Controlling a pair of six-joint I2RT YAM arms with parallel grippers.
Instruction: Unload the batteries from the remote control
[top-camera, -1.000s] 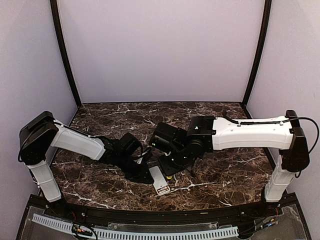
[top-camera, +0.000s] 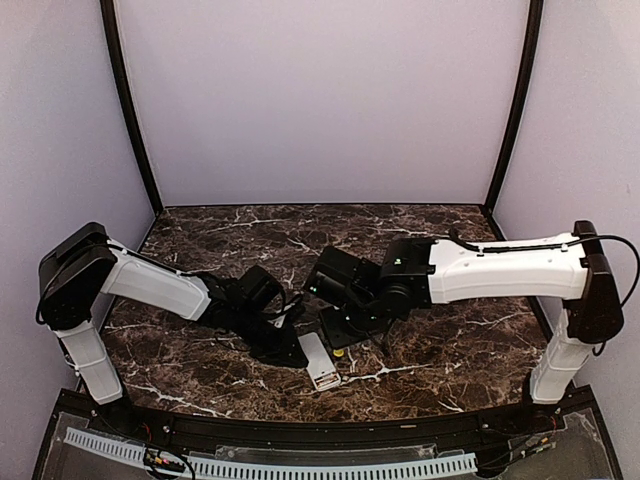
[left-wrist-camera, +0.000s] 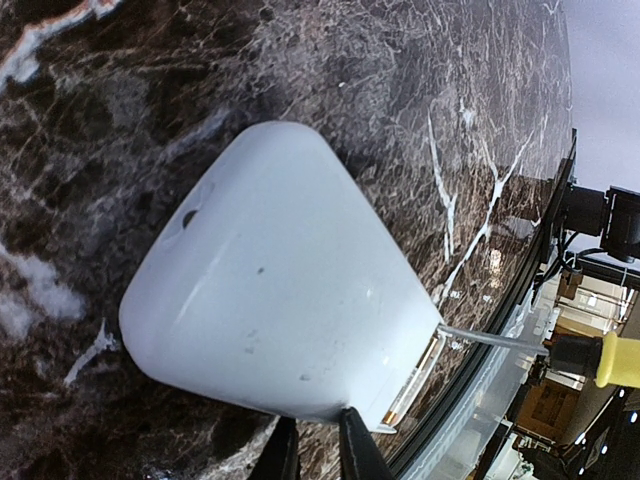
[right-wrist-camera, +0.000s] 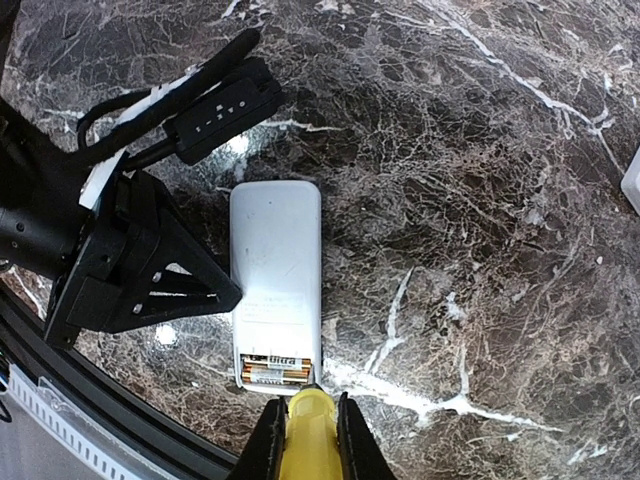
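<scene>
A white remote control (right-wrist-camera: 277, 250) lies back-up on the marble table, its battery bay open at the near end. Two batteries (right-wrist-camera: 275, 370) sit side by side in that bay. At the remote's left long edge, my left gripper is shut on the remote's side. My right gripper is shut on the yellow handle of a screwdriver (right-wrist-camera: 311, 435). From the left wrist view, the screwdriver's thin metal shaft (left-wrist-camera: 490, 338) reaches the corner of the bay, by the battery ends. Whether its tip touches a battery cannot be made out.
Bare marble (top-camera: 450, 365) spreads to the right of the remote and behind both arms. The table's front edge (top-camera: 300, 425) runs close below the remote's near end. A white object (right-wrist-camera: 632, 182) shows at the right border of the right wrist view.
The left arm and the remote have stayed put.
</scene>
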